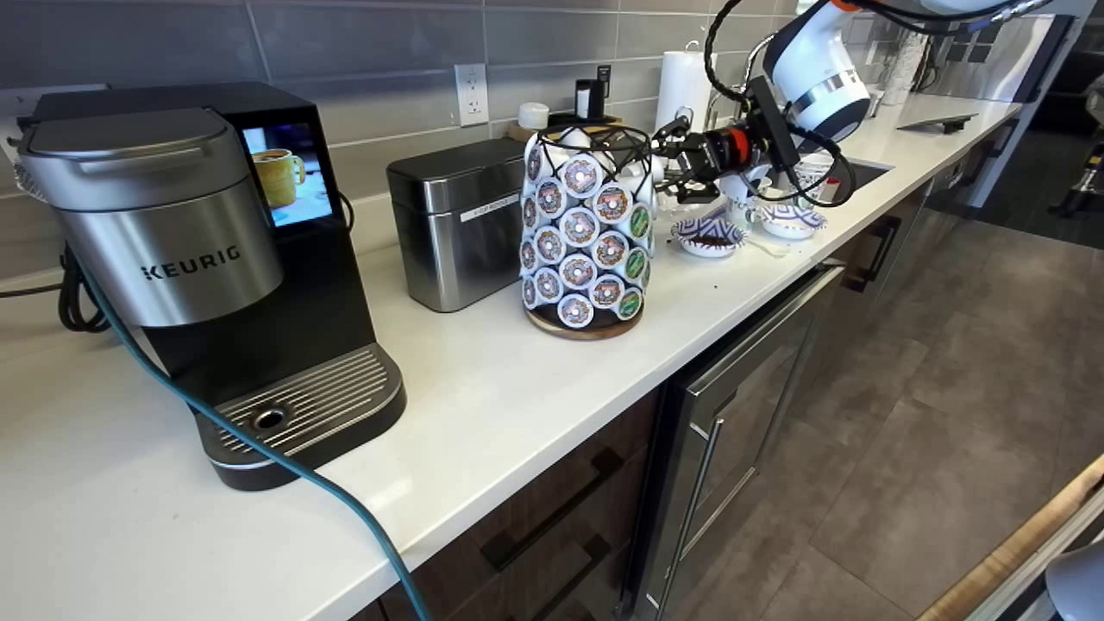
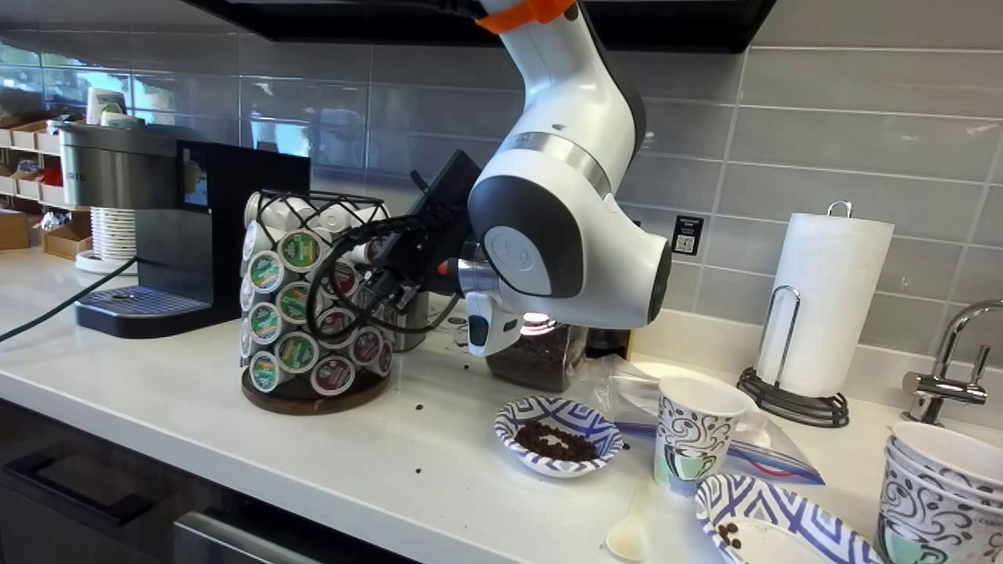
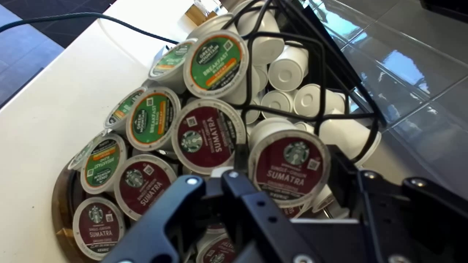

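Observation:
In the wrist view, a Starbucks Sumatra coffee pod [image 3: 287, 168] with a dark red lid is pinched at its sides by my gripper, one finger [image 3: 241, 157] against its left edge and the other at its right. This pod sits at the upper part of a round wire pod rack [image 2: 315, 406] on a wooden base. More Sumatra pods and green-lidded Breakfast Blend pods surround it, and loose white pods fill the rack's open top. In exterior view 1 the gripper reaches the rack's far side, where the fingertips are hidden.
A Keurig coffee maker [image 1: 166, 207] and a dark metal box [image 1: 455, 222] stand near the rack. On the rack's other side are a patterned bowl [image 2: 557, 434] of dark beans, a paper cup [image 2: 696, 432] and a paper towel roll [image 2: 832, 301]. Counter in front of the rack is mostly clear.

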